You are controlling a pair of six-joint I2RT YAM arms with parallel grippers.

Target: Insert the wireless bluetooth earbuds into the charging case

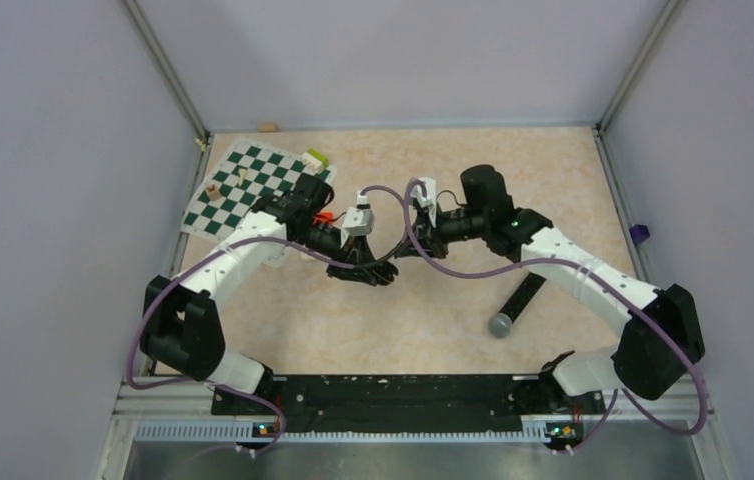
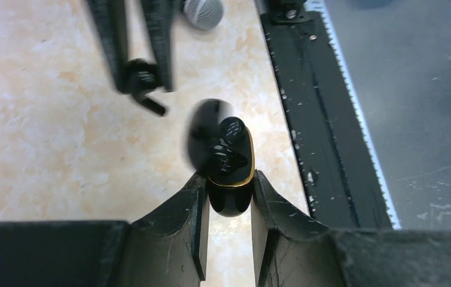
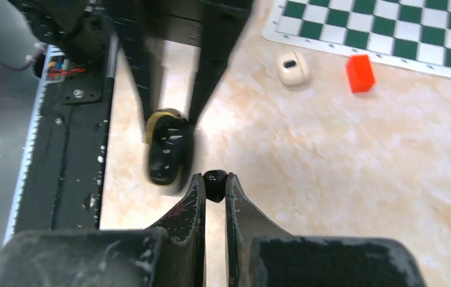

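My left gripper is shut on the black charging case point(image 2: 231, 194), which has a gold rim and an open lid blurred in the left wrist view. Dark shapes show inside the case, but I cannot tell how its slots are filled. In the right wrist view my right gripper is shut on a small black earbud point(image 3: 215, 181), only its end showing between the fingertips. From the left wrist, the same earbud point(image 2: 144, 81) hangs in the air with its stem point(image 2: 153, 106) pointing out, apart from the case.
On the table lie a white box point(image 3: 293, 69), a red block point(image 3: 360, 73) and a green-and-white checkered board point(image 1: 253, 185). A black microphone point(image 1: 516, 305) rests under the right arm. The table's front middle is clear.
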